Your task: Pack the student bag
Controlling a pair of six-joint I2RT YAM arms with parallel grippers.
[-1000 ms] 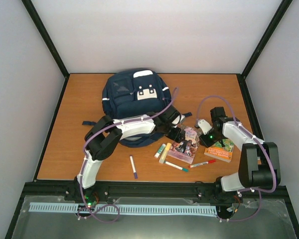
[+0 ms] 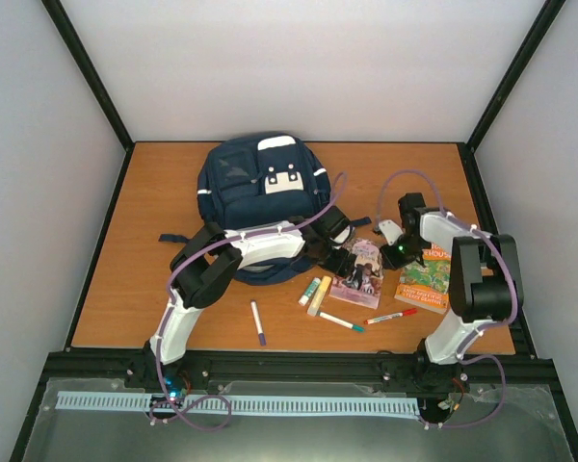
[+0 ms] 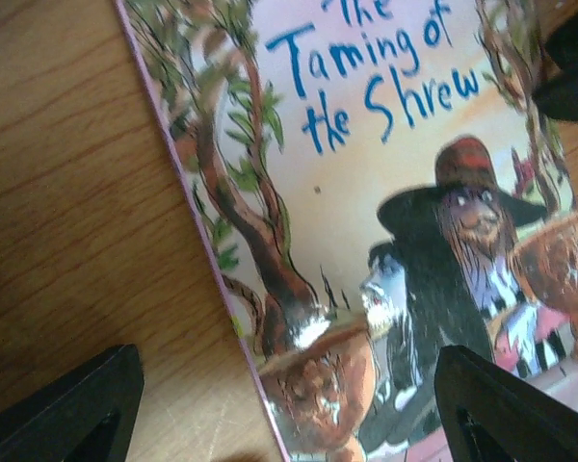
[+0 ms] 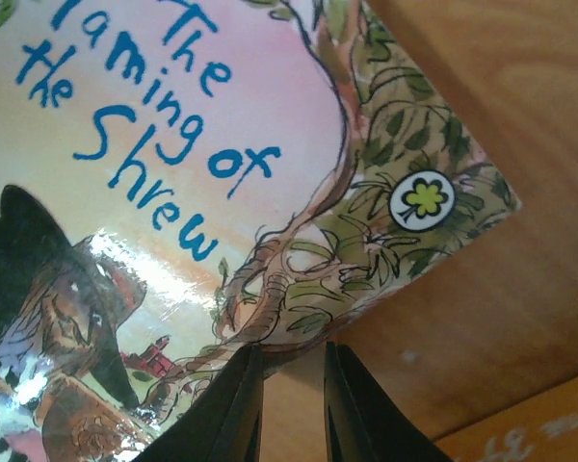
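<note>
A pink book titled The Taming of the Shrew point(image 2: 368, 279) is in the middle right of the table, its cover facing up. My right gripper is shut on one edge of this book; in the right wrist view one finger overlaps the cover and the other stands past the edge. Over the book's left side is my left gripper, open, its fingers wide apart with nothing held. The dark blue backpack point(image 2: 241, 197) lies at the back, partly covered by my left arm. A second, orange and green book point(image 2: 424, 286) sits under my right forearm.
Green point(image 2: 309, 292) and yellow point(image 2: 319, 295) sticks lie left of the pink book. Teal point(image 2: 341, 322), red point(image 2: 390, 316) and purple-tipped point(image 2: 258, 323) markers are scattered in front. The table's left side is bare.
My right gripper has moved toward the back of the table, and the pink book has shifted slightly back and right with it. The left arm is almost still.
</note>
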